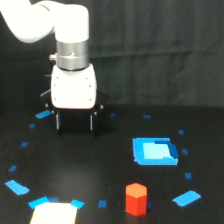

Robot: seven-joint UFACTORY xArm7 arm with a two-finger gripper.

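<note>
My gripper (75, 122) hangs at the upper left of the camera view, its two thin dark fingers spread apart. It is open, with nothing visible between the fingers. Toward the near edge, right of centre, a red block (136, 199) rests on the black surface, well away from the gripper. A pale, cream-coloured block or patch (54, 213) is cut off by the bottom edge at the left. On the right lies a blue-outlined square (138, 158) around a white and light-blue patch (157, 151).
Strips of blue tape (186, 198) and small blue marks lie scattered over the black table (100, 165). A dark curtain (155, 50) hangs behind. The middle of the table is clear.
</note>
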